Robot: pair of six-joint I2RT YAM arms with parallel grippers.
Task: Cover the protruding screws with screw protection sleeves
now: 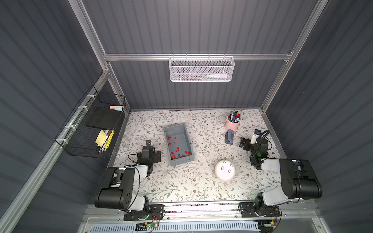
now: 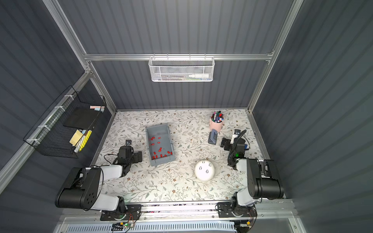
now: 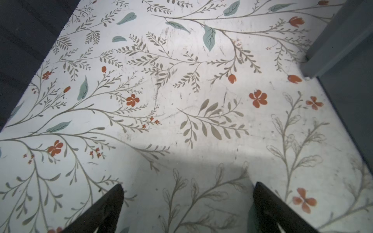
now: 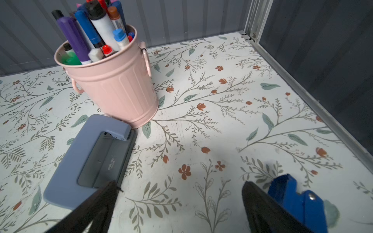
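Note:
Several red sleeves (image 1: 177, 149) lie loose in the grey bin (image 1: 188, 134), most of them toward its near end. A round white piece (image 1: 224, 175) with several metal screws (image 1: 229, 170) sticking up from its top rests on the table, right of the bin. My left gripper is open beside the bin's left side, only patterned table between its fingers. On the far right, my right gripper stands open as well, empty, facing the back of the table. No sleeve shows on any screw.
A pink pen cup (image 4: 116, 85) and a grey-blue stapler-like device (image 4: 70, 174) stand in front of my right gripper. Close to its right finger lies a blue object (image 4: 297, 203). Wire baskets hang on the walls. Table between bin and white piece is clear.

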